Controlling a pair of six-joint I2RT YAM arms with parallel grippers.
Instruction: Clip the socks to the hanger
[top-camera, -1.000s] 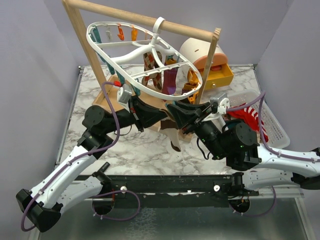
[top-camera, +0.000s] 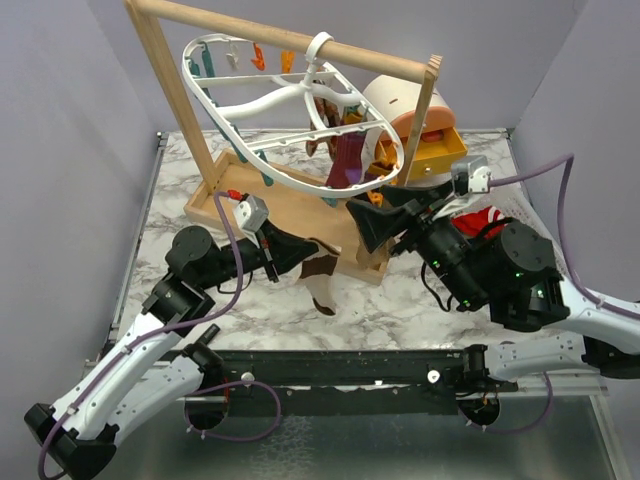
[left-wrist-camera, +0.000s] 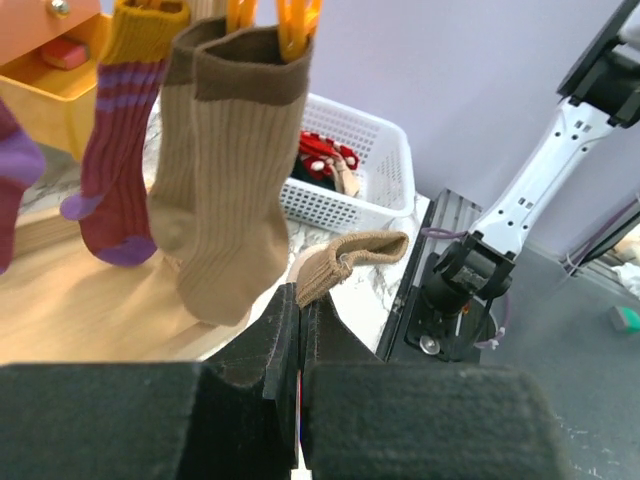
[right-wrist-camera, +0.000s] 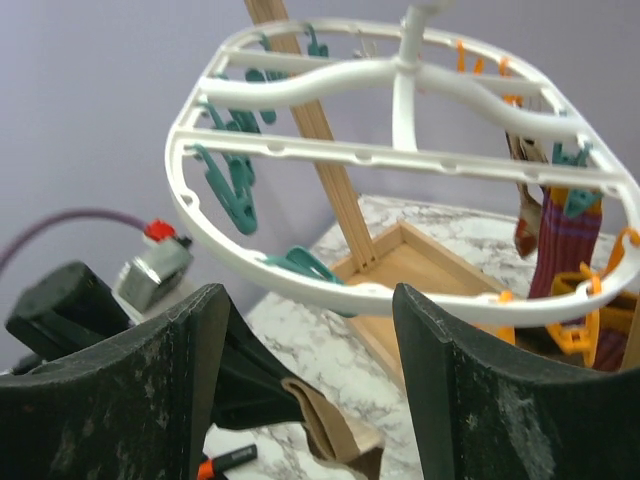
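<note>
A brown-and-white sock (top-camera: 321, 280) hangs from my left gripper (top-camera: 316, 243), which is shut on its edge, below the front of the white hanger. In the left wrist view the sock's folded edge (left-wrist-camera: 345, 262) sticks out past the fingertips. My right gripper stands open, nothing held, with the front rim of the white hanger (right-wrist-camera: 350, 298) passing across the view between its fingers. A teal clip (right-wrist-camera: 300, 263) on that rim also shows between them. Maroon-and-purple socks (left-wrist-camera: 115, 165) and tan socks (left-wrist-camera: 245, 170) hang from the hanger's clips.
A wooden frame (top-camera: 300, 36) carries the hanger over its wooden base (top-camera: 280, 195). More teal clips (right-wrist-camera: 230, 195) line the left side of the rim. At the right stands a white basket (left-wrist-camera: 345, 205) with red cloth inside; an orange drawer (top-camera: 440, 152) is behind.
The two grippers have moved apart: the left went down and slightly left with the sock, the right shifted right and opened wider. The hanger has tilted and swung a little.
</note>
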